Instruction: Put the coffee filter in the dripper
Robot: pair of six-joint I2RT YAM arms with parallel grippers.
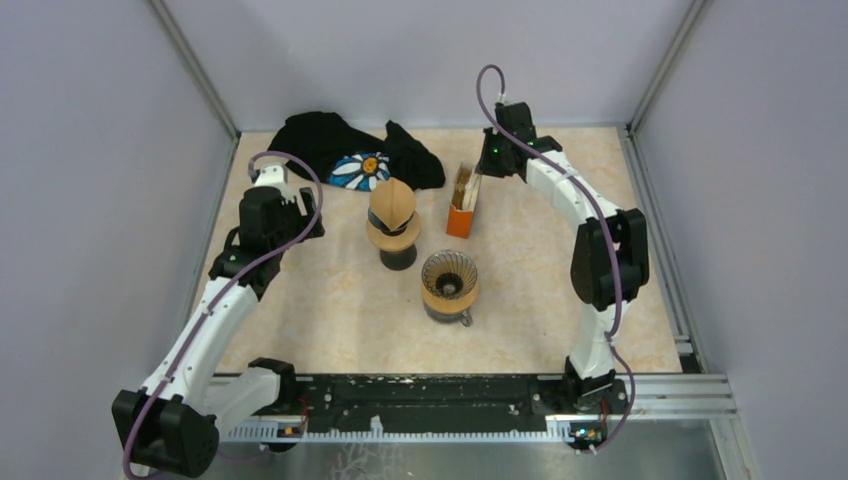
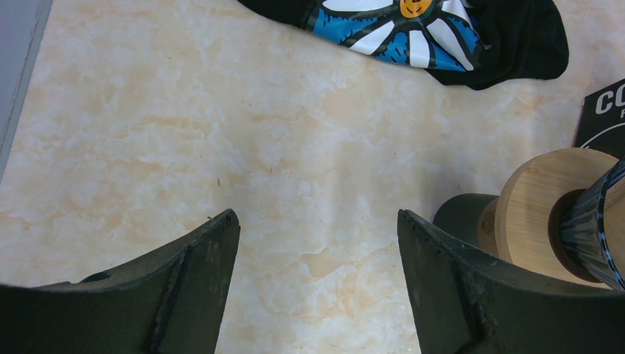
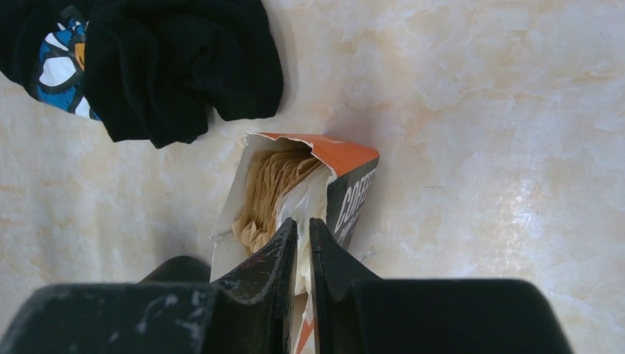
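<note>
A ribbed dripper [image 1: 449, 274] with nothing in its cone stands at the middle of the table. Behind it to the left, a second dripper on a wooden collar [image 1: 393, 236] holds a brown paper filter [image 1: 392, 203]. Brown filters [image 3: 278, 181] and white filters [image 3: 301, 198] stand in an open orange and black box [image 3: 351, 186]. My right gripper is shut over the box, its tips in front of the white filters; whether any paper is pinched there is unclear. Well left of the drippers, my left gripper is open and empty.
Black cloth [image 1: 330, 145] with a flower print lies along the back left. The table [image 1: 540, 290] is bare to the right of the box and in front of the left gripper. A wall stands behind.
</note>
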